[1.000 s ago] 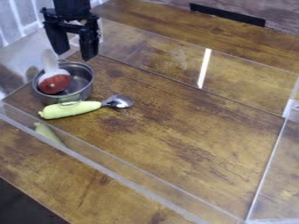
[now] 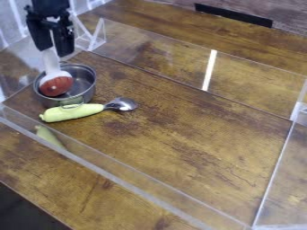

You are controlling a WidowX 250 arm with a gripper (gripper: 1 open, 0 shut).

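Note:
My black gripper [image 2: 50, 36] hangs open at the upper left, above a metal pot [image 2: 79, 88] in the corner of a clear-walled enclosure. In the pot lie a red round item [image 2: 56, 86] and a white utensil [image 2: 50, 65] that leans up toward the gripper. Whether the gripper touches the utensil I cannot tell. A metal spoon with a thick yellow handle [image 2: 70, 113] lies in front of the pot.
Clear plastic walls [image 2: 210, 70] surround the wooden work surface [image 2: 198, 144]. The middle and right of the surface are bare. A greenish reflection of the spoon's handle shows in the near wall at the left.
My gripper has moved left from above the pot's right side toward the left wall. The pot and spoon look unmoved.

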